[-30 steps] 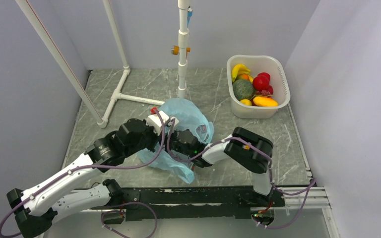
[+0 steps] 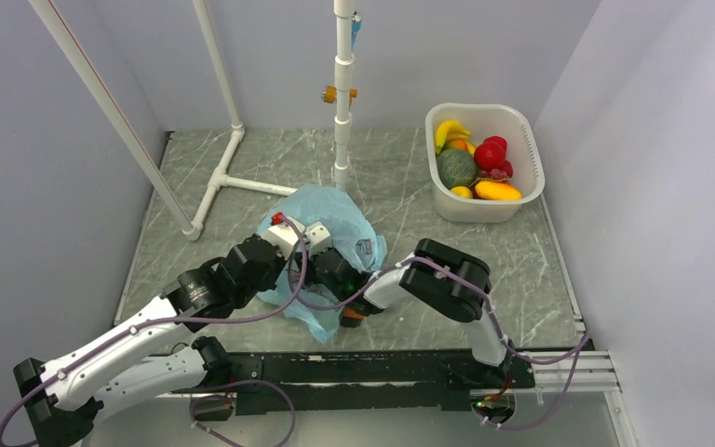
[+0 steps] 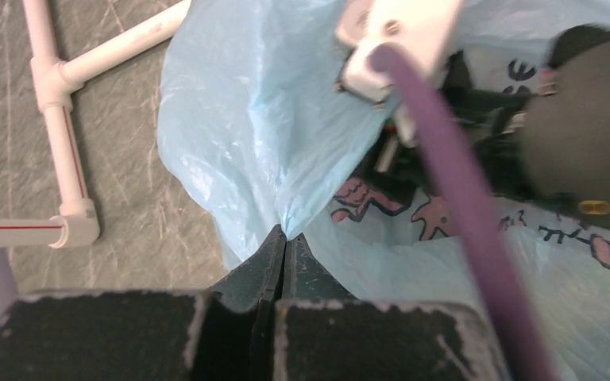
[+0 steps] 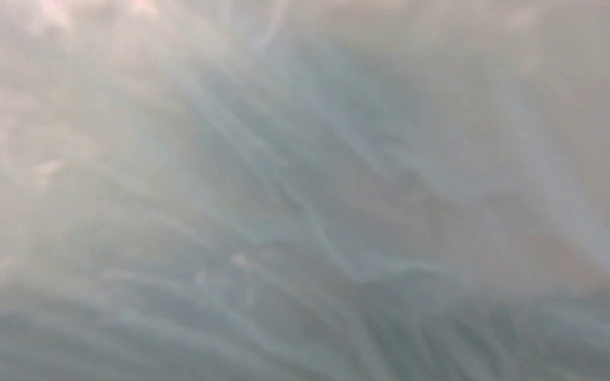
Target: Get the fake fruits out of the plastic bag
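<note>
The light-blue plastic bag [image 2: 335, 205] lies crumpled in the middle of the table, partly covered by both arms. In the left wrist view my left gripper is shut, with a fold of the bag [image 3: 230, 135] pinched at its tips. My right arm's hand [image 2: 330, 265] reaches in at the bag from the right; its fingers are hidden. Only blurred bag film [image 4: 310, 198] fills the right wrist view, so its fingers do not show. An orange patch [image 2: 352, 315] shows below the right hand; I cannot tell what it is.
A white basket [image 2: 484, 212] at the back right holds fake fruits, among them bananas [image 2: 449, 130], a green melon-like one [image 2: 456, 169] and a red one [image 2: 490, 155]. White pipes [image 2: 214, 191] stand behind and left of the bag. Purple cables [image 2: 223, 320] run along both arms.
Over the last second the right arm has shifted left and slightly toward the front, and the bag's lower part has moved left with it. The orange patch has come into sight. The left arm moved slightly.
</note>
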